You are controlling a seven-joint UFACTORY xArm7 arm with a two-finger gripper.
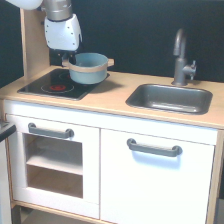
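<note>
A blue-grey pot point(90, 69) with wooden handles is at the back left of the counter, beside and partly over the black cooktop. My gripper point(68, 61) reaches down from above to the pot's left handle and appears shut on it; the fingers are small and dark, so their exact grip is hard to make out. The pot looks upright. Whether its base touches the surface or hangs slightly above it cannot be told.
The black cooktop point(48, 87) shows a red burner ring at the left. To the right lie the sink point(172, 98) and a grey faucet point(180, 62). Bare wooden counter point(116, 88) separates cooktop and sink. White cabinet doors point(155, 180) stand below.
</note>
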